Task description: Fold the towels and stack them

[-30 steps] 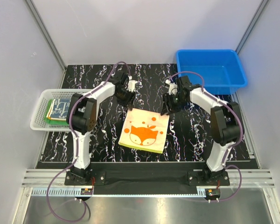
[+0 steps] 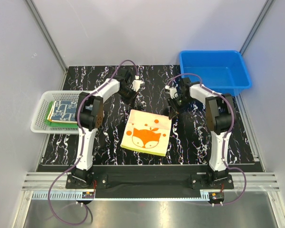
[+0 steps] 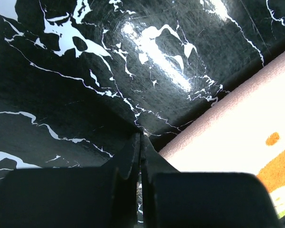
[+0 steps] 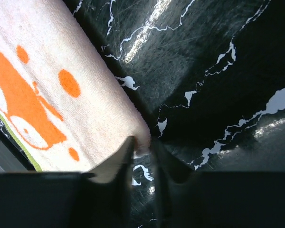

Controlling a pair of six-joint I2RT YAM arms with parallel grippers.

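A pale towel (image 2: 152,124) with an orange fox print lies folded on the table, its greenish edge toward the front. At its back left corner my left gripper (image 2: 131,106) is shut with nothing between its fingers. In the left wrist view the shut fingertips (image 3: 141,137) stand just beside the towel's pinkish edge (image 3: 204,123). My right gripper is down at the back right corner, where the towel (image 4: 92,102) reaches between its blurred fingers. They stand close together with a narrow gap; whether they grip the cloth cannot be told.
A white basket (image 2: 39,114) on the left holds a stack of folded towels (image 2: 61,110), patterned blue on top. An empty blue bin (image 2: 211,71) stands at the back right. The black marbled table is clear behind and in front of the fox towel.
Both grippers have come down at the towel's back corners.
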